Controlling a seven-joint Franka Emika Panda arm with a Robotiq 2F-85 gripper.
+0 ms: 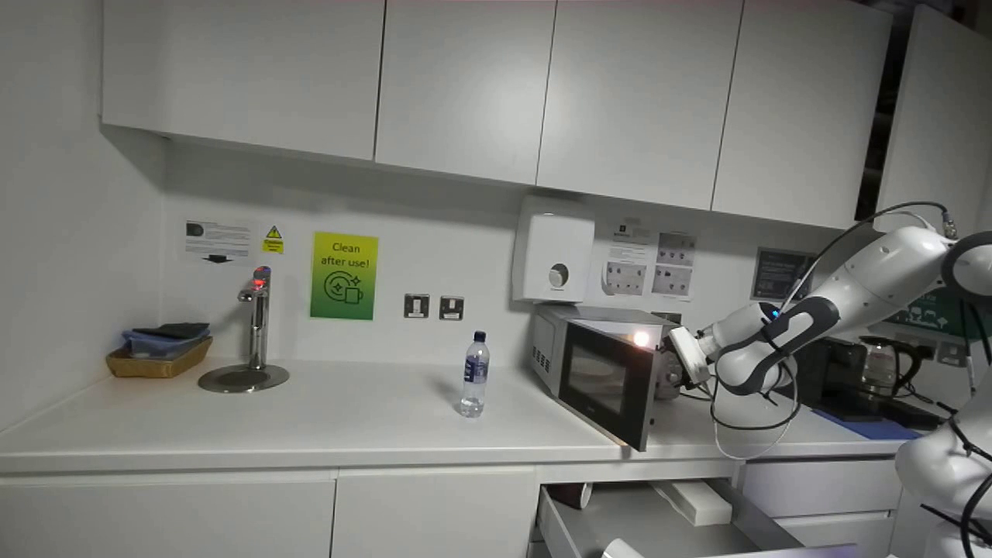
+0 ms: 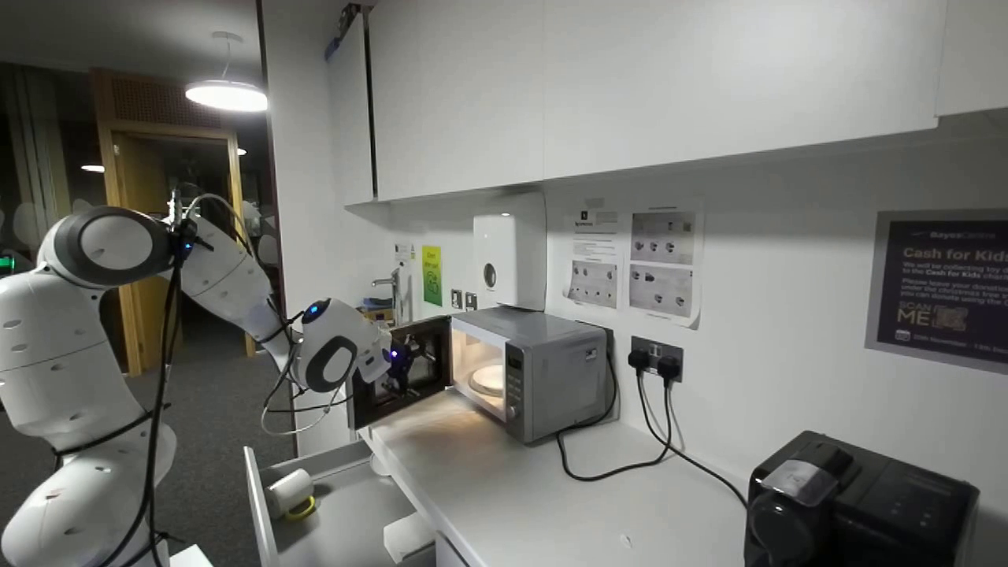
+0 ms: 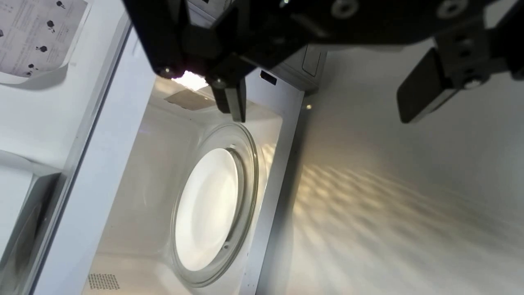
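My gripper is open, its two fingers wide apart with nothing between them. In the wrist view it faces the lit inside of the microwave [image 2: 564, 378], whose door [image 1: 602, 380] stands open. A white plate [image 3: 207, 209] rests on the glass turntable [image 3: 249, 216] inside, below the left finger in that view and apart from it. From the second exterior view, the gripper [image 2: 416, 364] is in front of the open door's inner side; whether it touches the door cannot be told. The door hides most of the fingers in the first exterior view.
An open drawer [image 2: 354, 520] below the counter holds a white mug [image 2: 288, 493] and a white box [image 1: 695, 502]. A water bottle [image 1: 474, 375] stands left of the microwave. A coffee machine [image 2: 861, 505] and power cables [image 2: 614, 479] are on the other side. Much of the left counter is clear.
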